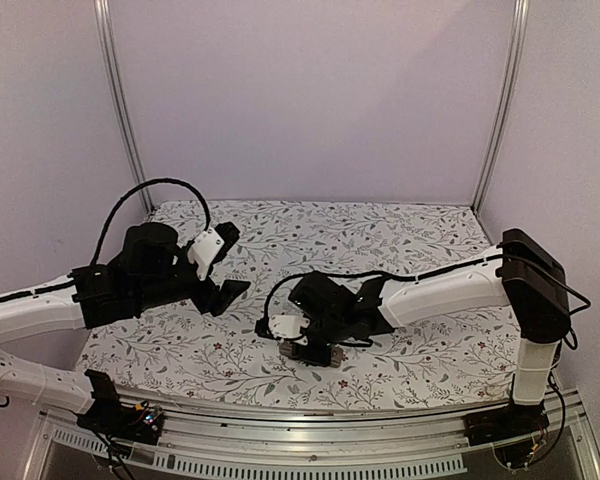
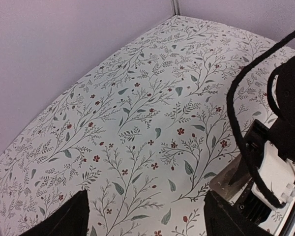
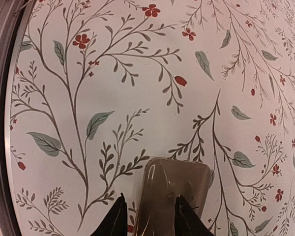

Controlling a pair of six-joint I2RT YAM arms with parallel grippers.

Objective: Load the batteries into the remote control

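Note:
The brown-grey remote control [image 3: 167, 182] lies on the floral mat near the front centre, its smooth face up in the right wrist view and largely hidden under my right arm in the top view. My right gripper is down over it, its fingertips at the remote; whether it grips the body is hard to see. My left gripper [image 1: 220, 295] is raised at the left, apart from the remote, with an empty gap between its part-open fingers in the left wrist view. No batteries can be made out.
The floral mat [image 1: 310, 230] is clear across the back and sides. Pale walls enclose it at back, left and right; a metal rail [image 1: 310, 445] runs along the front edge.

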